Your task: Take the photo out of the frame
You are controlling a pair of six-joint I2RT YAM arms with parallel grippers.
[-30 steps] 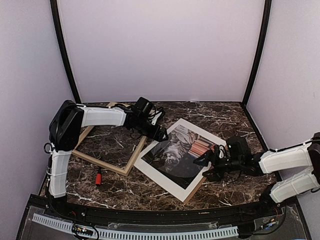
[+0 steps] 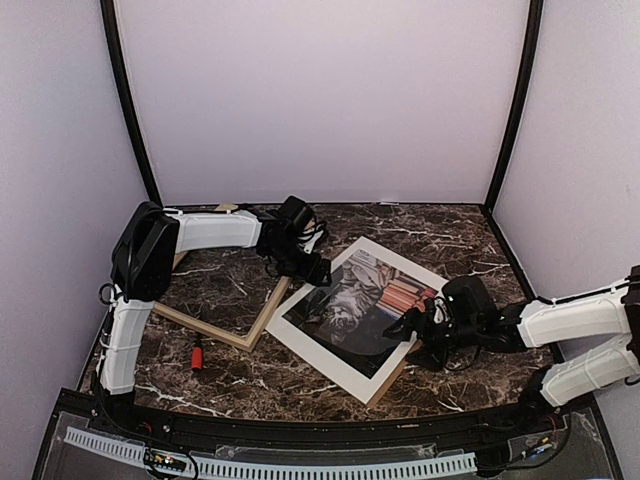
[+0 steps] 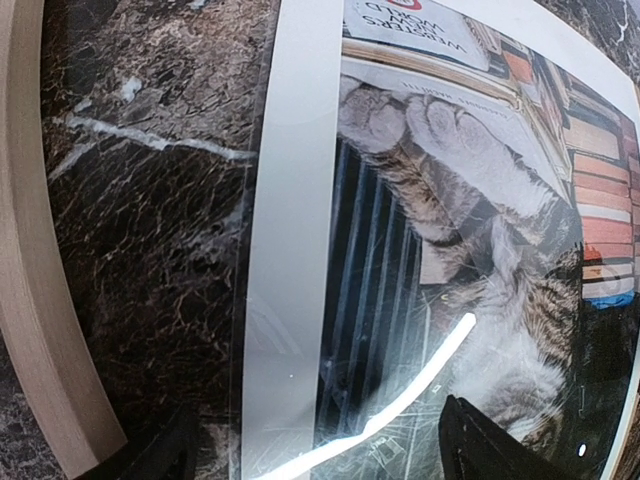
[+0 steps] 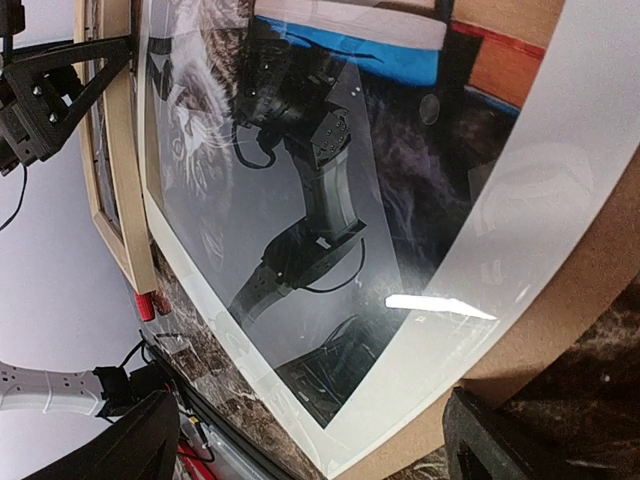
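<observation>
A photo of a cat and books (image 2: 372, 295) with a broad white border lies at the centre of the table, under a clear glossy sheet (image 3: 285, 250). A brown backing board (image 4: 560, 330) shows beneath its edge. The emptied wooden frame (image 2: 218, 333) lies separately to the left. My left gripper (image 2: 322, 272) hovers over the photo's left border, fingers (image 3: 480, 440) apart and nothing held. At the photo's right edge stands my right gripper (image 2: 412, 338), open, its fingers (image 4: 490, 440) spread across the lower corner area. Whether its tips touch the board is unclear.
A red-handled tool (image 2: 197, 355) lies on the dark marbled tabletop (image 2: 240, 385) near the front left. Free surface shows behind the photo and at the front. White walls close the sides and back.
The left arm has shifted slightly right and its gripper a little, staying near the photo's left border. My right gripper has moved only slightly. The photo and frame lie where they were.
</observation>
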